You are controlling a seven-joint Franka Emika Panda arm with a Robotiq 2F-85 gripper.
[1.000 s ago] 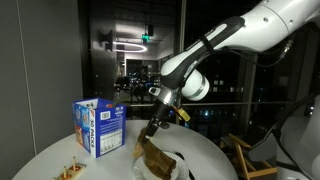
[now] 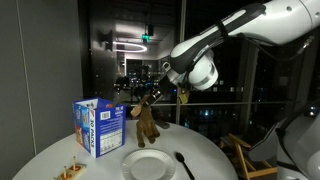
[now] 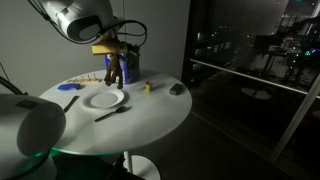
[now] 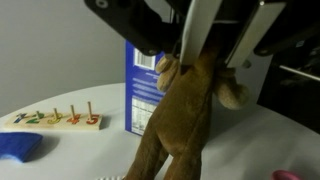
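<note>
A brown plush toy hangs limbs down from my gripper, which is shut on its upper part. In exterior view 1 the toy is in the air over the far edge of a white plate. From exterior view 2 the plate looks empty, with the toy above it. The toy's head is mostly hidden by the fingers in the wrist view.
A blue box stands left of the toy. A dark spoon lies right of the plate. Numbered pegs on a wooden board and a blue item are at the left. A yellow object and a dark object sit toward the table's far right.
The toy has risen from the plate with my gripper, going from tilted over the plate to hanging upright above it. The plate is now uncovered.
</note>
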